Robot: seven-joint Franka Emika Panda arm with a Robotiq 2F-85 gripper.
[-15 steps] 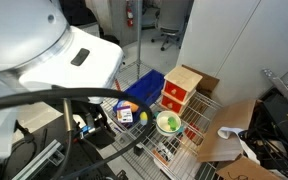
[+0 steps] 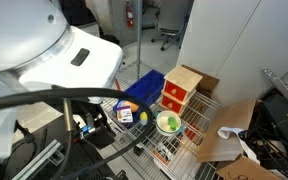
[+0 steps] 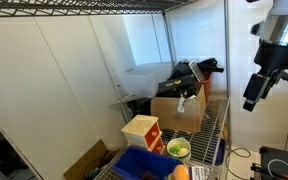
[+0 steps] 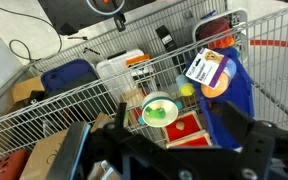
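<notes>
My gripper hangs over a wire rack (image 4: pixel 74 115), its dark fingers spread wide in the wrist view with nothing between them. Below that gap, on the rack, rests a white bowl (image 4: pixel 173 109) with something green (image 4: pixel 156 111) inside. Beside the bowl, a box with red drawer fronts (image 4: pixel 184 130) is partly hidden by the fingers. A blue bin (image 4: pixel 236 100) lies toward the right finger. Near it are a labelled white packet (image 4: pixel 203 68), an orange item (image 4: pixel 218 84) and a small yellow item (image 4: pixel 187 90). The bowl (image 2: pixel 168 122) also shows in exterior view 1.
An open cardboard box (image 2: pixel 229 130) stands on the rack's right in exterior view 1. The wooden drawer box (image 2: pixel 183 79) rises behind the bowl. A dark blue tray (image 4: pixel 70 76) lies near the rack edge. A looping black cable crosses exterior view 1 near the arm.
</notes>
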